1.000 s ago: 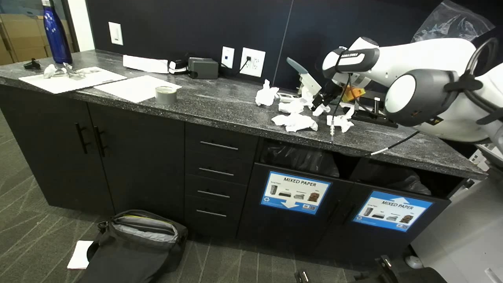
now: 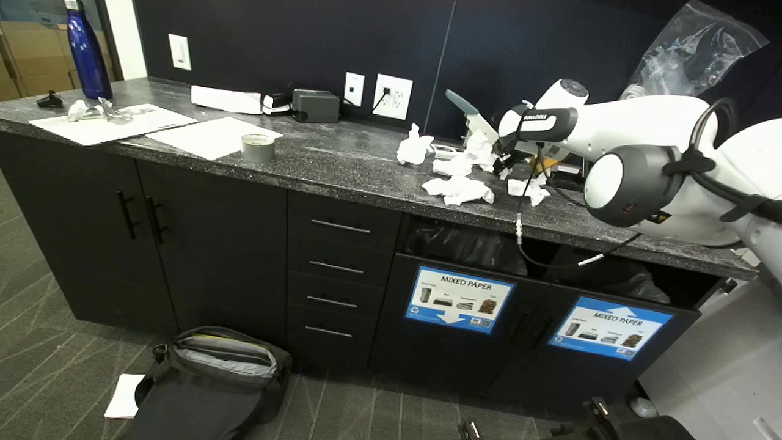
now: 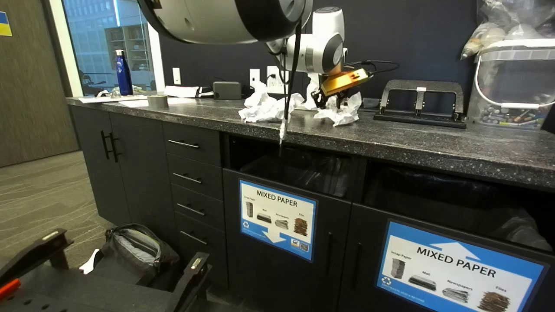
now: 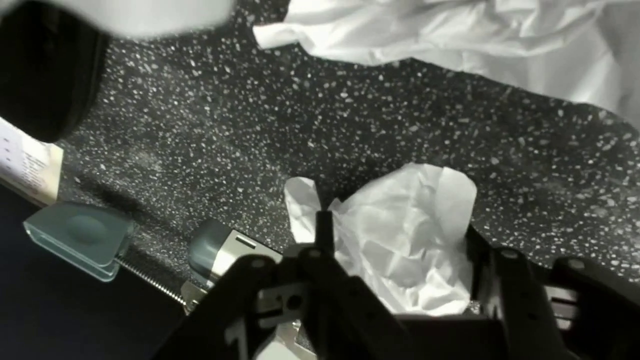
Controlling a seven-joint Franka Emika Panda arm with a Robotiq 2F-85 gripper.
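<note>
In the wrist view a crumpled white paper piece (image 4: pixel 402 240) lies between the fingers of my gripper, which is part open. The left fingertip (image 4: pixel 324 231) overlaps one edge of the paper, and the right fingertip is at its other side. Whether both press on it cannot be told. Exterior view 2 shows the gripper (image 3: pixel 328 99) low over the counter, among the crumpled paper (image 3: pixel 341 110). Other crumpled sheets (image 2: pixel 459 190) lie to its left in exterior view 1, where the fingertips are mostly hidden.
A stapler-like tool (image 4: pixel 84 234) with a grey-green end lies close by in the wrist view. A black hole punch (image 3: pixel 419 104) and a clear bucket (image 3: pixel 512 78) stand to the right. Below the counter are open bin slots (image 2: pixel 469 245). A tape roll (image 2: pixel 258 147) sits farther left.
The arm has come down, and the gripper is lower among the papers. A small paper piece beside the fingers before is now hidden from exterior view 1.
</note>
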